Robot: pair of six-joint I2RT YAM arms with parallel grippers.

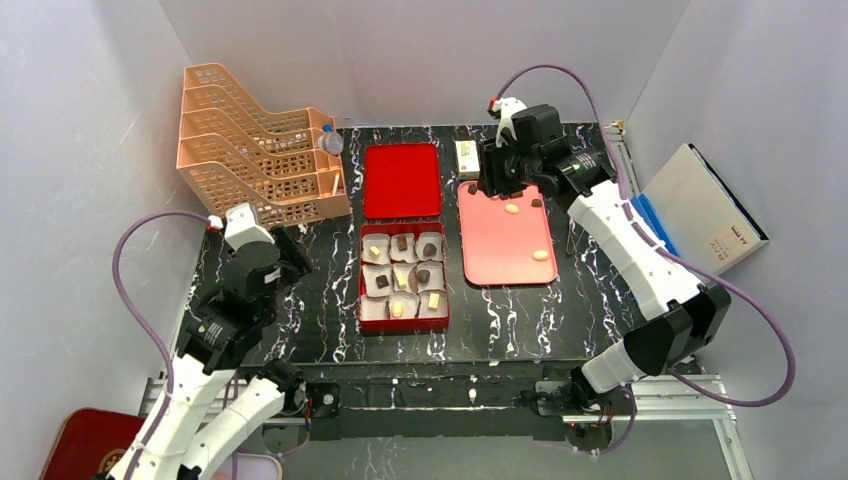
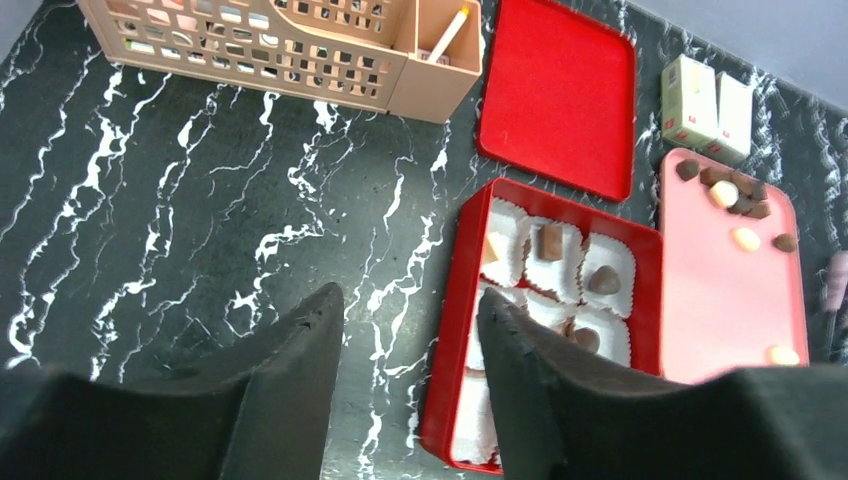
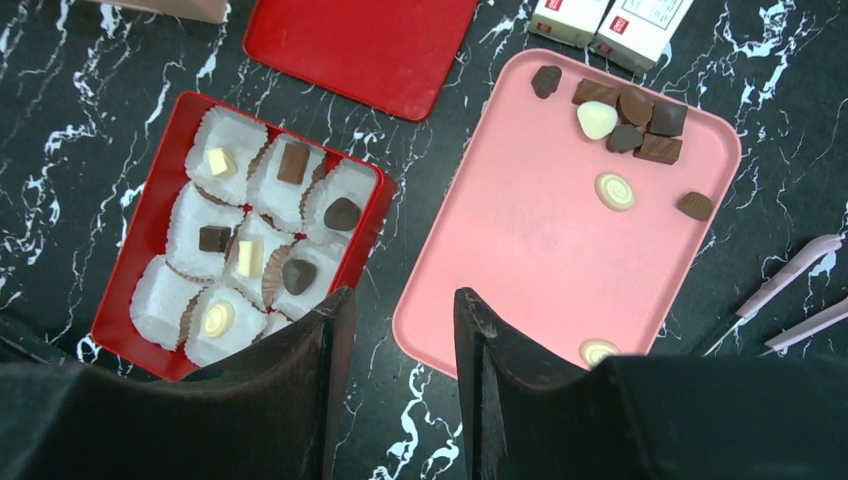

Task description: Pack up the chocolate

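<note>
The red box (image 1: 445, 300) holds paper cups, most with a chocolate in them; the lower-left cup (image 3: 160, 305) looks empty. Its red lid (image 1: 402, 180) lies behind it. Loose chocolates, brown and cream, sit on the pink tray (image 3: 520, 250), clustered at the back. My right gripper (image 1: 490, 170) hangs over the back of that tray, fingers apart with nothing visible between them. My left gripper is left of the box, open and empty.
An orange rack (image 1: 240, 150) with a bottle stands back left, white cartons (image 3: 640, 30) behind the tray, pink-handled tongs (image 3: 800, 270) to its right. A file box (image 1: 705, 210) leans at the right. The left table area is otherwise clear.
</note>
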